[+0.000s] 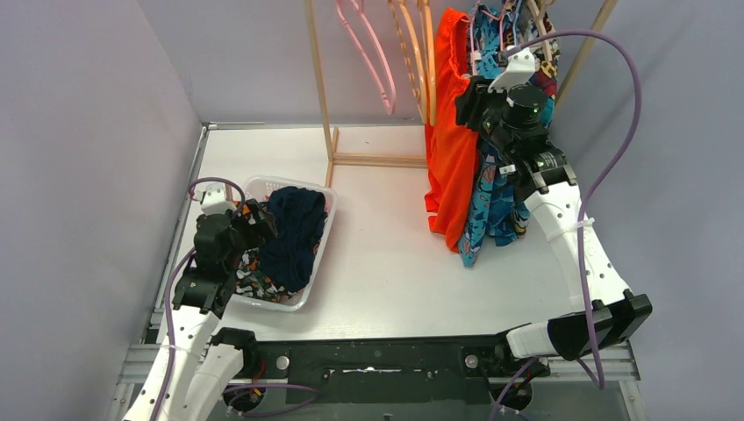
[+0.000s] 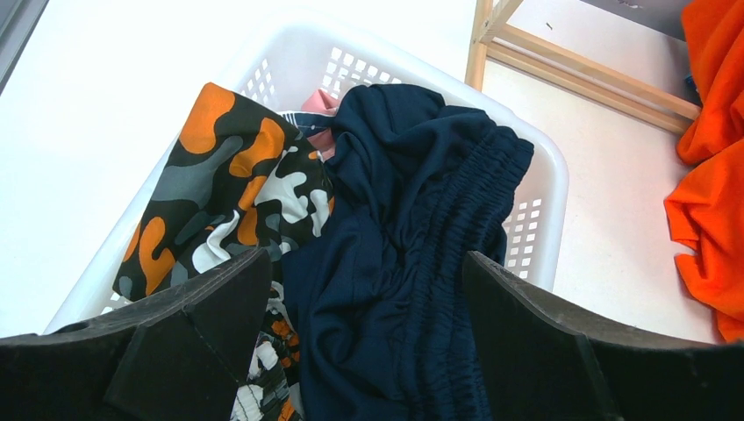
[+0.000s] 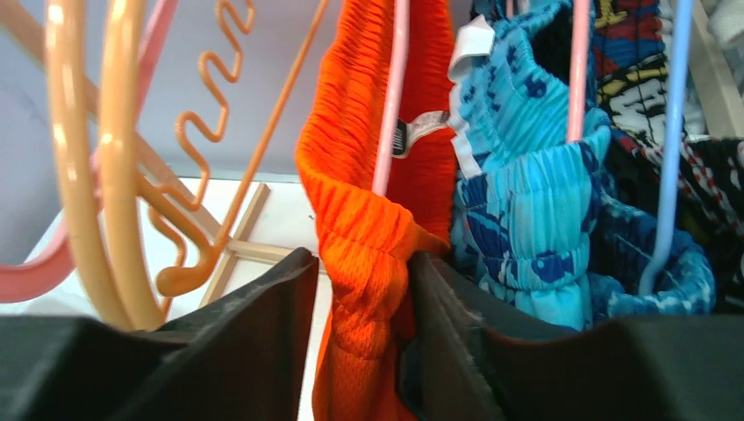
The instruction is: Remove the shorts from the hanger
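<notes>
Orange shorts (image 1: pixel 451 149) hang from a pink hanger (image 3: pixel 393 96) on the rack, their gathered waistband around the hanger's lower end. In the right wrist view, the waistband (image 3: pixel 364 246) lies between the fingers of my right gripper. Those fingers stand apart, with the right one close against the cloth and a narrow gap beside the left one. Over the white basket (image 1: pixel 311 254) at the left, my left gripper is open and empty, above dark blue cloth (image 2: pixel 377 237).
Blue patterned shorts (image 3: pixel 526 210) on hangers crowd the right side of the orange pair. Bare orange and pink plastic hangers (image 3: pixel 92 167) hang close on the left. Patterned cloth (image 2: pixel 228 184) also lies in the basket. Mid-table is clear.
</notes>
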